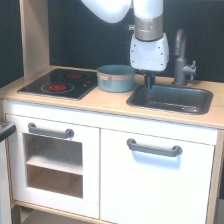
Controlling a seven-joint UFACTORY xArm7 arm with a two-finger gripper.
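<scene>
My gripper (150, 82) hangs at the left end of the dark sink (178, 97), its small black fingers pointing down. Whether they are apart or together is too small to tell, and no object shows clearly between them. To its left, a blue-grey pot (116, 83) stands upright on the wooden counter, between the stovetop (61, 83) and the sink. In this view the gripper appears just to the right of the pot.
A dark faucet (181, 62) rises behind the sink, to the right of my gripper. Below the counter are white cabinet fronts with dark handles (155, 149). An open compartment (54, 165) is at lower left. The stovetop is clear.
</scene>
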